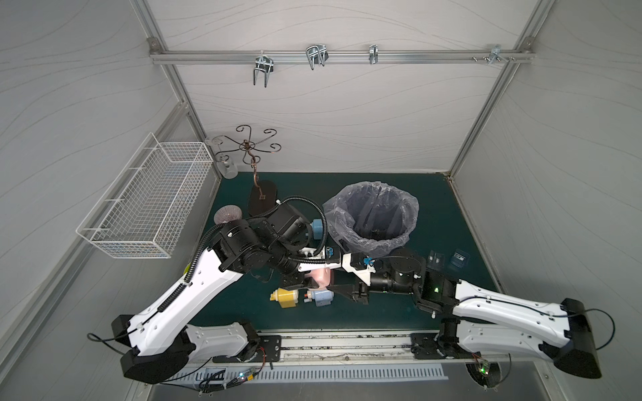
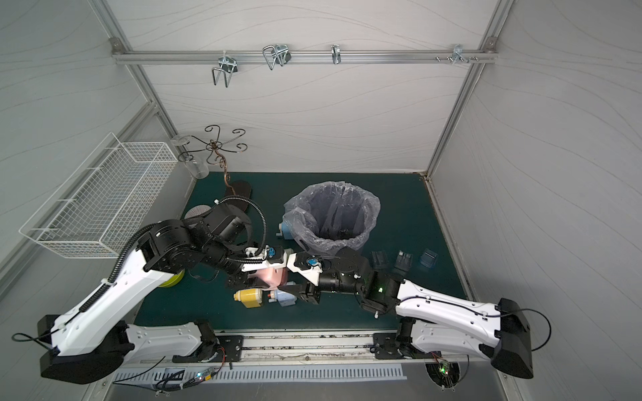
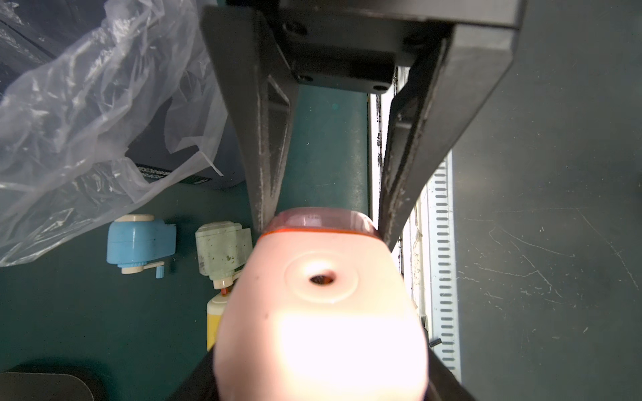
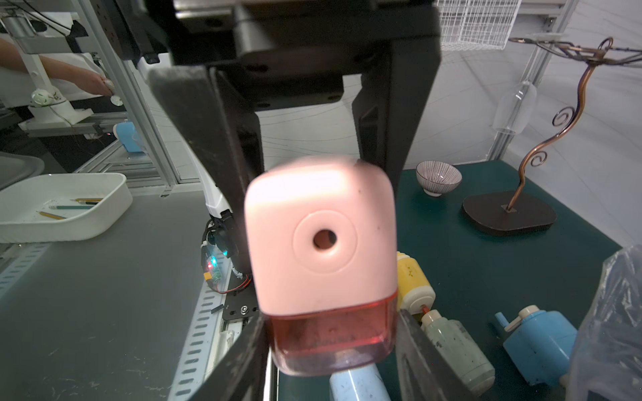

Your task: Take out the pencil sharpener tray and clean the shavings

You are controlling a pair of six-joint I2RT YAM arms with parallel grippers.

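A pink pencil sharpener point(image 1: 319, 276) with a translucent reddish tray point(image 4: 329, 332) is held up between the grippers over the front middle. My left gripper is shut on its pink body, seen beyond it in the right wrist view. My right gripper has its fingertips at both sides of the tray end, facing the left one; whether they grip it or stand slightly apart I cannot tell. The tray's contents are not clearly visible.
A bag-lined bin point(image 1: 371, 217) stands behind the grippers. Yellow point(image 1: 286, 298), blue point(image 3: 139, 242) and grey point(image 3: 218, 247) sharpeners lie below. Several clear trays point(image 2: 404, 260) lie at right. A metal stand point(image 1: 262, 200) and wire basket point(image 1: 147, 200) occupy the left.
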